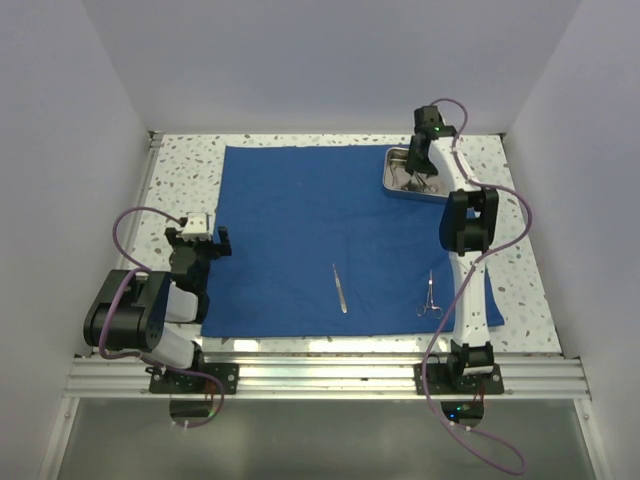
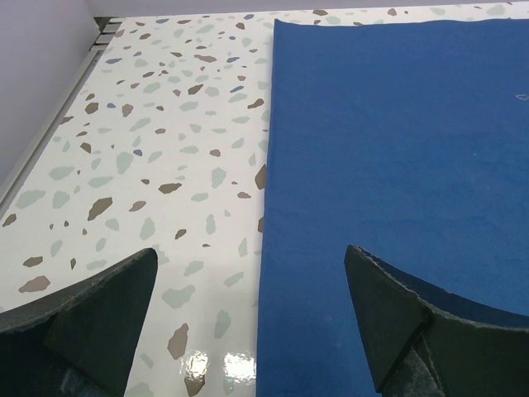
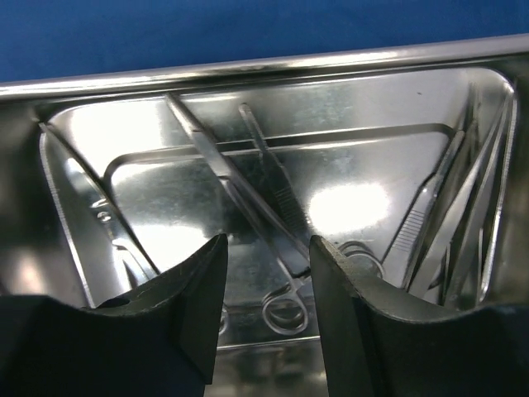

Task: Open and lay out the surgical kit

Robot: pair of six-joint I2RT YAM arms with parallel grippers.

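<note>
The steel kit tray sits at the back right of the blue cloth. In the right wrist view it holds scissor-like instruments, tweezers and other thin tools. My right gripper hangs over the tray, part open, with its fingertips above the instruments and nothing clearly between them. A slim instrument and a pair of ring-handled forceps lie on the cloth toward the front. My left gripper stands open and empty at the cloth's left edge.
The speckled table borders the cloth, with walls at the back and sides. The cloth's middle and back left are clear.
</note>
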